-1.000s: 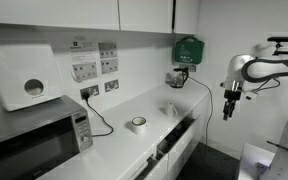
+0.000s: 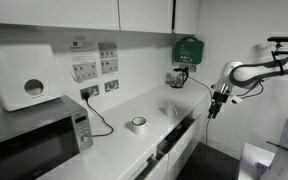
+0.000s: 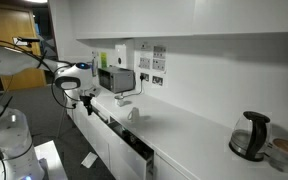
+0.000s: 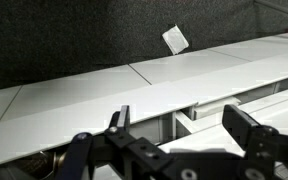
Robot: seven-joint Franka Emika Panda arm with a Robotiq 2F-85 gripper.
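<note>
My gripper [image 2: 216, 106] hangs in the air in front of the counter's drawer side, above the dark floor. In the wrist view the gripper is open, its two black fingers wide apart with nothing between them. Below it run white drawer fronts [image 4: 84, 105] and partly open drawers. An open drawer [image 3: 134, 150] juts from under the counter, and its inside looks dark. On the counter stand a white pot [image 2: 138, 125] and a white jug [image 2: 170, 109], both apart from the gripper.
A microwave [image 2: 39, 136] sits at one end of the counter [image 3: 174, 128]. At the other end are a glass kettle [image 3: 250, 136] and a container with a brown top. White cupboards hang overhead. A pale flat piece [image 4: 175, 40] lies on the dark floor.
My arm has swung left in exterior view 1, toward the counter, and reaches farther out. The drawers and the things on the counter look unmoved.
</note>
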